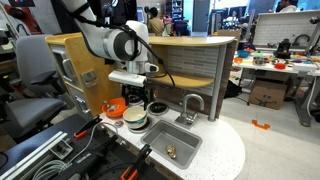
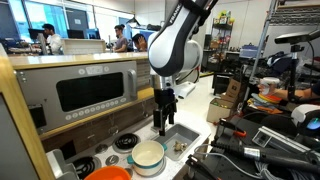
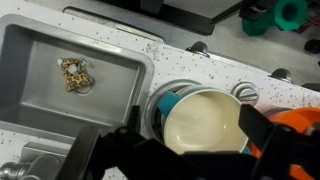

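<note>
A round pot with a cream inside and teal outside (image 3: 205,118) sits on the counter beside the sink; exterior view 1 shows the same pot (image 1: 135,116). Over it, my gripper points downward, open, its dark fingers spread wide with the pot's opening between them in the wrist view. Seen from the side, the gripper (image 1: 135,88) is still above the pot's rim. A small spotted brown object (image 3: 76,74) lies on the floor of the grey sink (image 3: 35,65).
An orange bowl (image 2: 110,174) stands close beside the pot. Black burners (image 1: 157,107) lie behind it, and a faucet (image 1: 194,105) rises at the sink's back edge. A wooden shelf (image 1: 190,80) overhangs the rear. White counter to the sink's right (image 1: 220,145) is bare.
</note>
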